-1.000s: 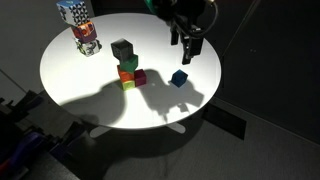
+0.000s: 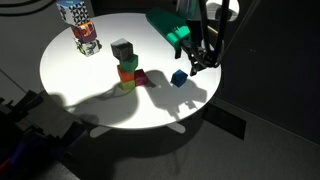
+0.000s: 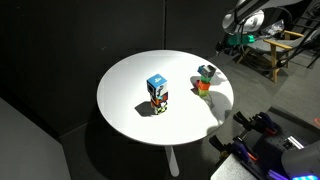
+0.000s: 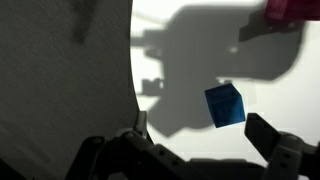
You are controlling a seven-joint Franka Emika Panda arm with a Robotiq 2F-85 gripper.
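Observation:
A blue cube (image 2: 179, 77) lies alone near the right side of the round white table. Above and just to its right, in exterior view 1, my gripper (image 2: 205, 65) hangs with its fingers apart. From the wrist, the same blue cube (image 4: 225, 106) shows ahead of the gripper, nearer the right finger, with nothing held. Left of it stands a stack of cubes (image 2: 127, 72) with a dark one on top, and a red cube (image 2: 140, 77) sits against its right side. In exterior view 2 the gripper can be seen at the top right.
A patterned box (image 2: 73, 12) rests on an orange-red and patterned piece at the table's back left; in exterior view 2 this box (image 3: 157, 88) stands well clear of the stack (image 3: 204, 83). The table's edge (image 4: 132, 60) runs right of the gripper. Open tabletop lies between.
In exterior view 1 my gripper has moved right and lower, past the blue cube's right side. The cubes have stayed in place.

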